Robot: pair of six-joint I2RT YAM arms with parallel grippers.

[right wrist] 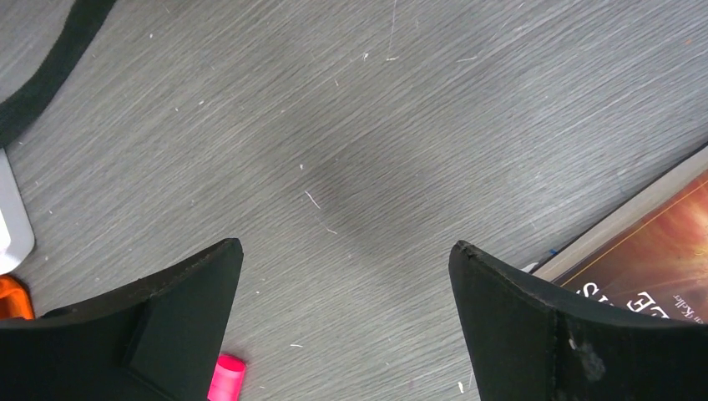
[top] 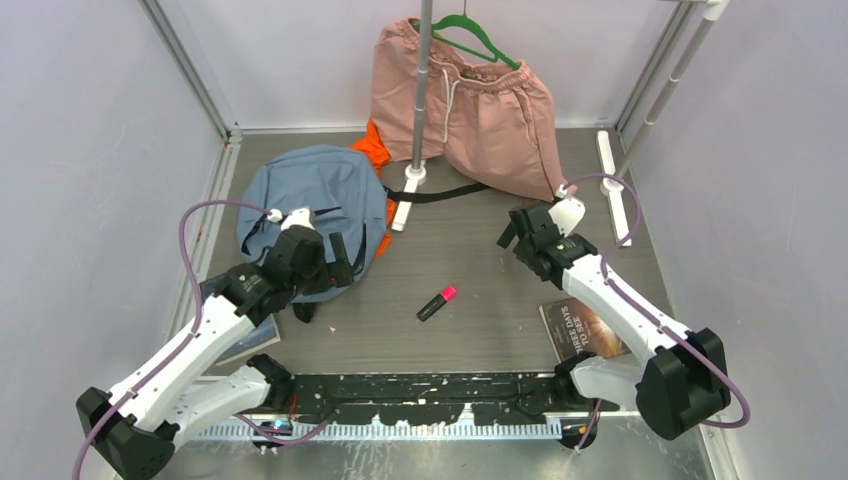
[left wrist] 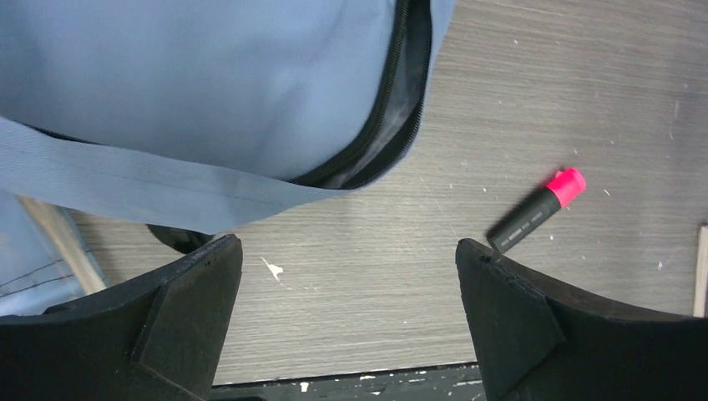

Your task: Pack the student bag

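Note:
A blue-grey bag lies on the left of the table, and its dark zip shows along one edge in the left wrist view. Over the bag's near right part, my left gripper stands open and empty. A black highlighter with a pink cap rests on bare table in the middle. At the front right lies a brown book, partly hidden by the right arm. Farther back, my right gripper is open above bare table. Under the left arm shows part of a blue item, mostly covered.
Pink shorts hang on a green hanger at the back. A grey pole on a white foot stands before them. Orange cloth pokes out behind the bag, and a black strap crosses the table. The middle is clear around the highlighter.

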